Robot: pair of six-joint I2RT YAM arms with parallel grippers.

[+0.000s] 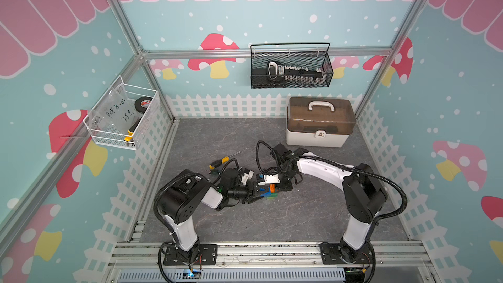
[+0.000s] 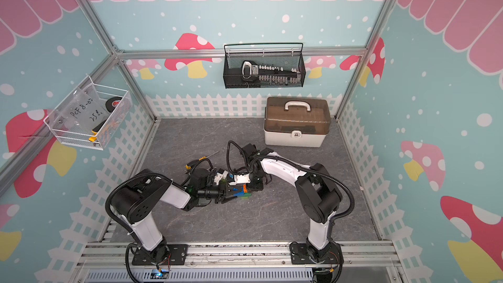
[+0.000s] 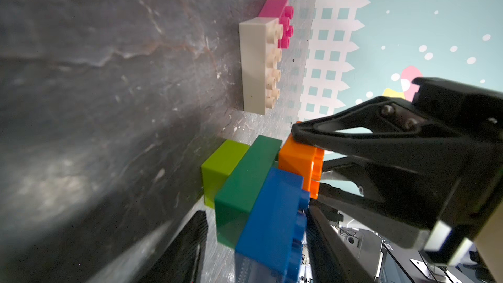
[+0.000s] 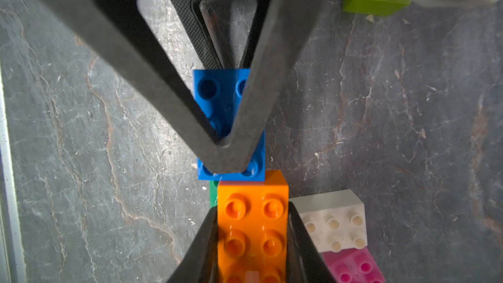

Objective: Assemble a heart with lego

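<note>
In the left wrist view a small stack of bricks, with blue, dark green, light green and orange, lies low over the table. My left gripper has a finger on either side of the blue brick; whether it touches is unclear. In the right wrist view my right gripper is shut on the orange brick, at the end of the blue one, under the other gripper's dark fingers.
A white brick and a pink brick lie beside the stack. A screwdriver lies behind the left arm. The lidded toolbox stands at back right.
</note>
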